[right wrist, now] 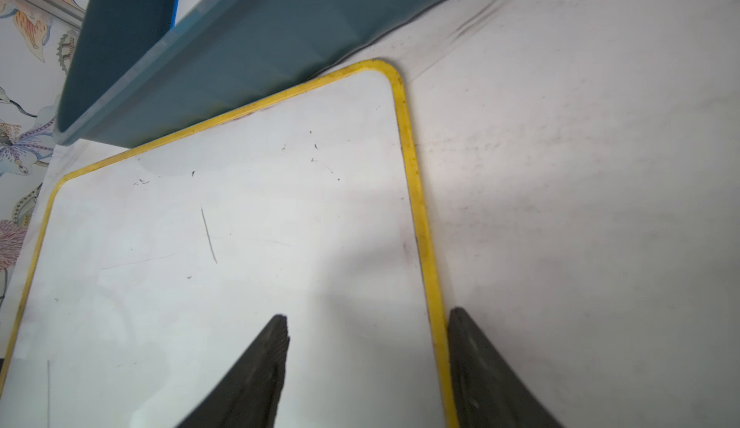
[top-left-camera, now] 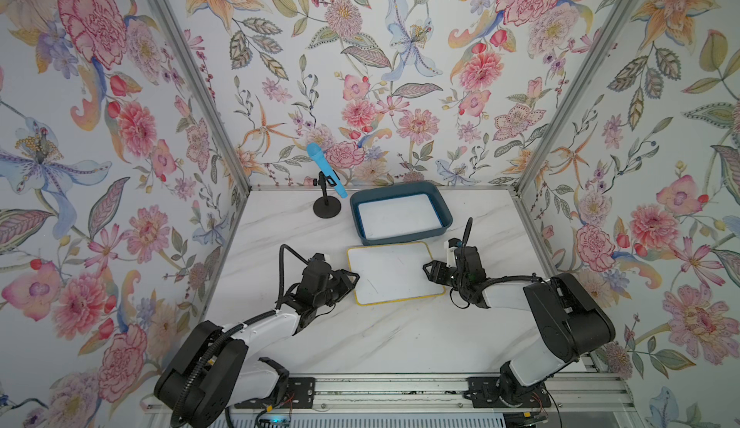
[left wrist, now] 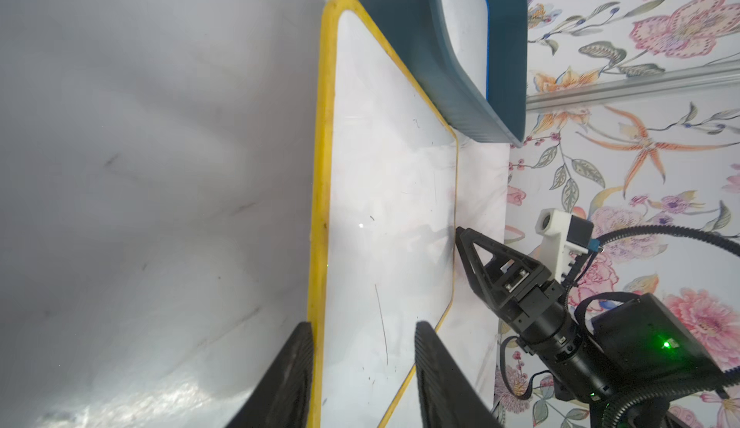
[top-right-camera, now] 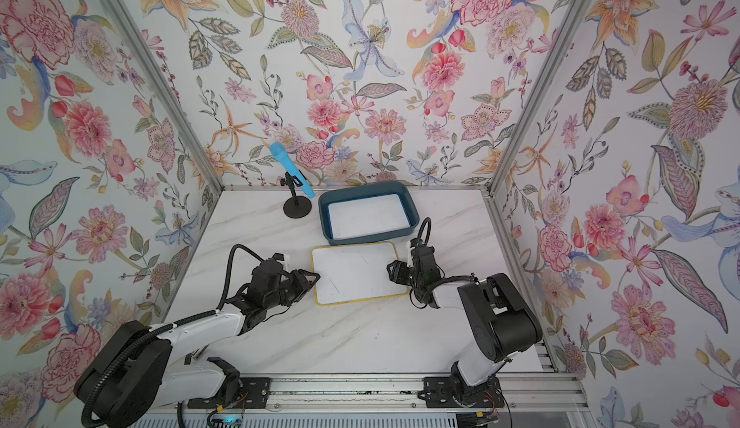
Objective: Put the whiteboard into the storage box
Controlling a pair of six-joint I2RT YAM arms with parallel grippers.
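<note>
The yellow-edged whiteboard (top-left-camera: 393,272) lies flat on the table, just in front of the blue-grey storage box (top-right-camera: 362,237). My left gripper is open at the board's left short edge, one finger by the yellow strip. My right gripper is open over the right short edge, one finger at the yellow strip. Nothing shows held in either. The box has a white floor or panel inside (top-left-camera: 399,216).
A light-blue microphone (top-left-camera: 330,167) on a black stand (top-left-camera: 327,207) stands back left of the box. The table (top-left-camera: 262,227) is clear at both sides and in front.
</note>
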